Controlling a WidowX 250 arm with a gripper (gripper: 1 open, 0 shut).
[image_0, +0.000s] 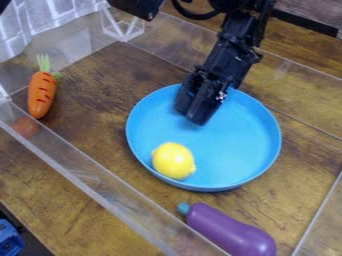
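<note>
My black gripper (201, 100) reaches down from the top, its lower end over the upper part of a blue plate (241, 145). Whether its fingers are open or shut, and whether anything is between them, is too dark to tell. A yellow toy (174, 160), like a lemon, lies on the plate's lower left.
A toy carrot (42, 94) lies at the far left. A purple eggplant (230, 228) lies below the plate. A clear strip runs diagonally along the lower left, and a blue object (7, 238) sits at the bottom left corner. Bare wood lies left of the plate.
</note>
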